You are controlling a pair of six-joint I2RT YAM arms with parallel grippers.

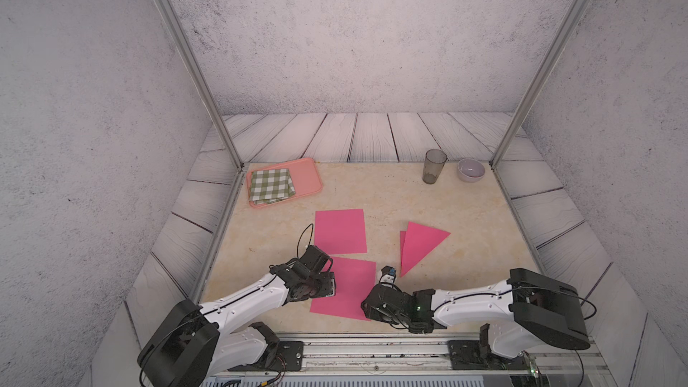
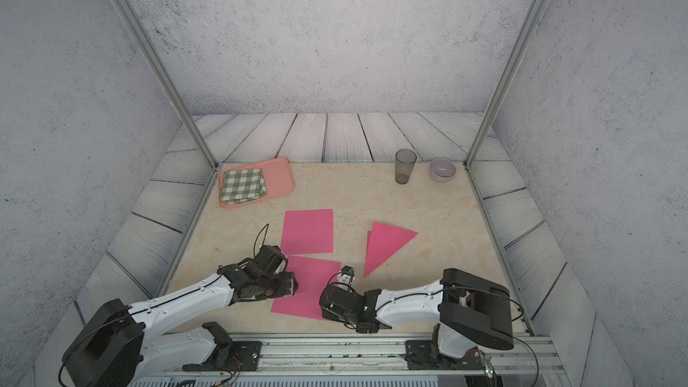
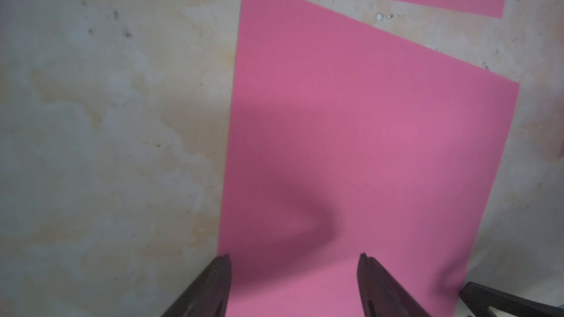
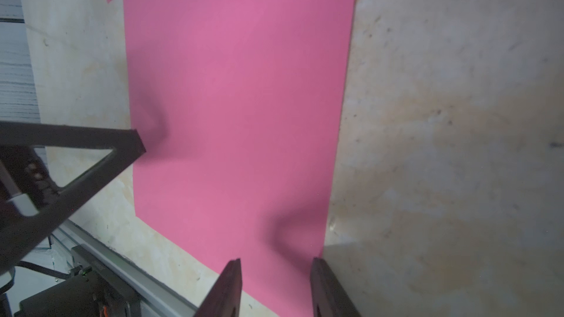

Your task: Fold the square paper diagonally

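A flat pink square paper [image 1: 352, 292] lies near the table's front, unfolded. My left gripper stands over its left side in the left wrist view, with its fingers [image 3: 218, 278] apart and paper visible between them. One finger is by the paper's left edge. At the front right corner is my right gripper. Its fingers [image 4: 235, 276] are part open, and a stretch of the paper shows between them with its edge close to one finger. Whether any fingertip touches the paper cannot be made out.
Behind lies another pink square sheet [image 1: 340, 230]. A folded pink sheet [image 1: 424, 243] rests to the right. Farther back are a pink tray [image 1: 308, 175] with a checked cloth [image 1: 271, 185], a glass [image 1: 433, 166] and a bowl [image 1: 471, 170]. Mid-table behind the sheets is bare.
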